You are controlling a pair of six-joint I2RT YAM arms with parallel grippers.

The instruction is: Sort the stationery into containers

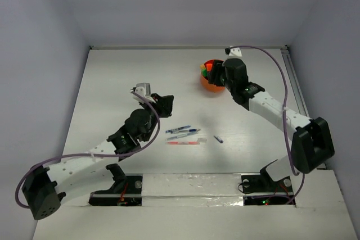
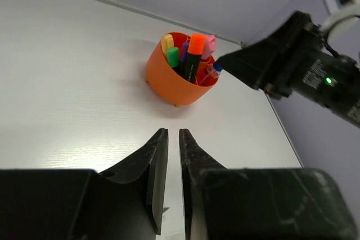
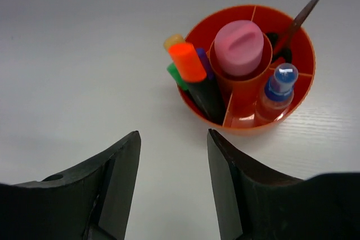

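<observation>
An orange divided container (image 1: 211, 85) (image 2: 169, 85) (image 3: 199, 23) holds highlighters, an orange-capped black marker (image 2: 192, 57) (image 3: 203, 94), a pink item (image 3: 239, 48), a clear bottle with blue top (image 3: 273, 96) and scissors (image 3: 301, 18). My right gripper (image 1: 216, 74) stands open over it, nothing between its fingers. My left gripper (image 1: 166, 105) is shut with nothing visible between its fingers, left of the pens. Several pens (image 1: 180, 130), a red pen (image 1: 183, 143) and a small blue item (image 1: 219, 139) lie on the table front.
The left and back-left of the table (image 1: 112, 68) are bare. Walls enclose the table at the back and both sides. My right arm reaches across the right side of the table.
</observation>
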